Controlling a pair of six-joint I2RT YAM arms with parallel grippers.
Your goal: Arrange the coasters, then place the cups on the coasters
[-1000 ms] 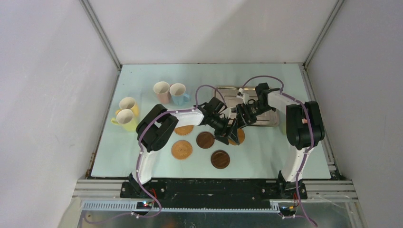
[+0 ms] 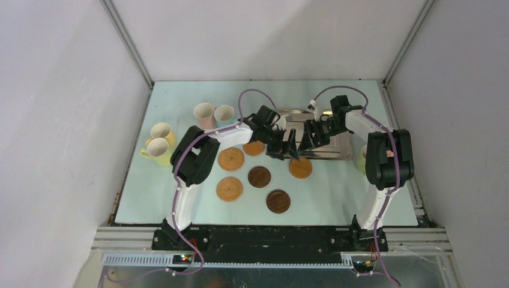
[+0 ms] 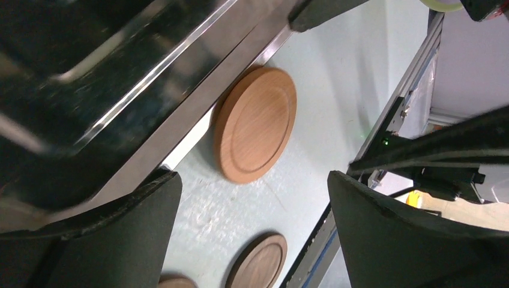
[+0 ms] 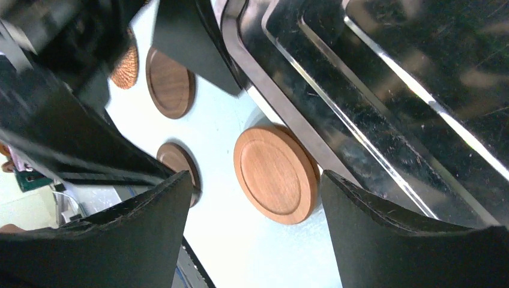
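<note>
Near the tray's front edge my left gripper is open, with nothing between its fingers. Just to its right, over the tray, my right gripper also stands open and empty. A light wooden coaster lies flat against the tray's front edge, with no cup on it. Both wrist views show this round coaster clearly. At the back left are a pink cup and a light blue cup. A yellow cup and a yellow-green cup stand at the left.
The metal tray fills the back right, partly under my arms. Dark coasters and woven coasters lie left of centre. A green cup is mostly hidden by the right arm. The front right of the table is clear.
Both grippers have moved back, away from the light wooden coaster and over the tray's front part. Over the last second the left one has drawn slightly leftward, widening the gap between them.
</note>
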